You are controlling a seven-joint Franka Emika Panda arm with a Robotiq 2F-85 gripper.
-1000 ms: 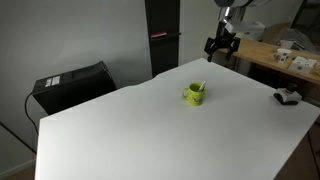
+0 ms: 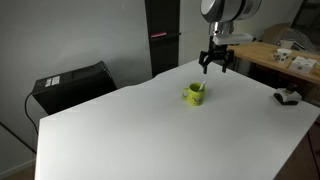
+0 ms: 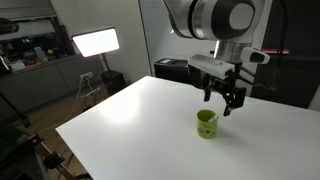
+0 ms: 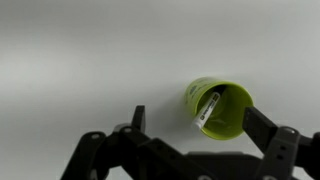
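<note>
A lime-green mug stands upright on the white table, its handle to the left in exterior view 1. A pale, stick-like object leans inside it and pokes above the rim. My gripper hangs above the tabletop, apart from the mug. In exterior view 2 the open fingers are above the green mug. Seen from the wrist, the mug opening lies between the wide-set fingertips, nearer the right one, and nothing is held.
The white table is mostly bare on the left and front. A small dark-and-white device lies by its right edge. A black case is at the far left, and a wooden table with several items stands behind.
Over the last second, my gripper has shifted slightly left and lower in exterior view 1, coming closer to the mug. The mug has stayed put.
</note>
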